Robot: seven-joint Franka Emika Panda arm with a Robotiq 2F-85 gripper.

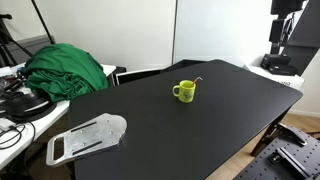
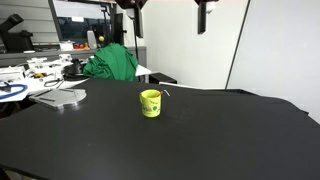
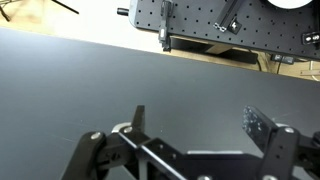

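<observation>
A yellow-green mug point(image 1: 185, 92) stands upright near the middle of the dark table point(image 1: 150, 130), a thin handle-like object point(image 1: 197, 80) sticking out from its rim. In exterior view 2 the same mug point(image 2: 150, 104) sits below and beyond my gripper point(image 2: 169, 28). The gripper point(image 1: 278, 42) hangs high over the right end of the table, well away from the mug. From the wrist, its fingers point(image 3: 138, 119) are spread wide apart, and only bare tabletop point(image 3: 195, 90) shows between them.
A silver perforated plate point(image 1: 87, 138) lies at the table's left end. Green cloth point(image 1: 65, 72) is heaped behind it. Past the table edge in the wrist view is a metal board with holes point(image 3: 235, 22). Much of the tabletop around the mug is clear.
</observation>
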